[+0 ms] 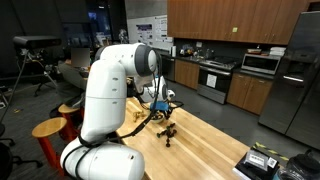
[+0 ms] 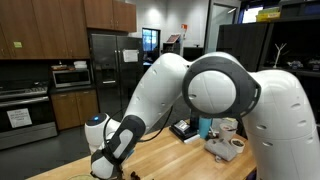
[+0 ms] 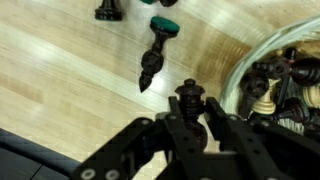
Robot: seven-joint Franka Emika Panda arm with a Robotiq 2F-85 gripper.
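Note:
A dark, rounded chess piece (image 3: 190,94) stands out between the fingers of my gripper in the wrist view, and the gripper is shut on it. To its right is a pale-rimmed bowl (image 3: 236,77) filled with dark and light brown chess pieces (image 3: 285,80). Left of the bowl, on the wooden table, lies a black chess piece (image 3: 153,57) with a green base. Another dark piece (image 3: 108,10) is at the top edge. In exterior view 1 the held piece is too small to make out.
Several dark pieces (image 1: 168,131) are scattered on the table (image 1: 205,148) in front of the gripper. A black-and-white box (image 1: 257,163) sits farther right. Between them the tabletop is mostly bare. Red stools (image 1: 48,128) stand along the left side.

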